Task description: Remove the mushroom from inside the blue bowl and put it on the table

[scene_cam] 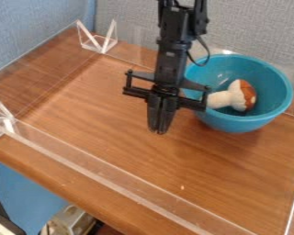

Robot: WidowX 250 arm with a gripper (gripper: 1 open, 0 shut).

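A toy mushroom with an orange-brown and white cap (243,95) and a pale stem lies inside the blue bowl (275,89), at the right rear of the table. Left of the bowl, my black gripper (161,127) points down over the bare wooden table. No object shows at its fingertips, which appear close together; whether they are apart or touching is too small to make out. Part of the gripper's body overlaps the bowl's left rim in the view.
The wooden table (107,128) is clear on the left, in the middle and in front. Clear plastic brackets (98,37) stand at the back left and left edge. A grey wall rises behind the bowl.
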